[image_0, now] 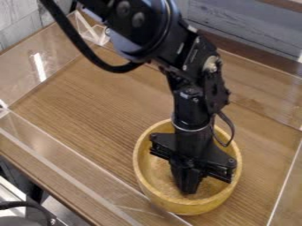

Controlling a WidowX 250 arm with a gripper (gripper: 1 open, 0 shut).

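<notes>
My black gripper (189, 177) is lowered into a yellow bowl (168, 196) near the front right of the wooden surface. Its fingers are close together and shut; whether anything is between them cannot be seen clearly. The gripper body hides much of the bowl's inside.
The wooden surface (83, 106) is clear to the left and right of the bowl. Low walls edge it at the back and left. A black cable lies at the lower left corner.
</notes>
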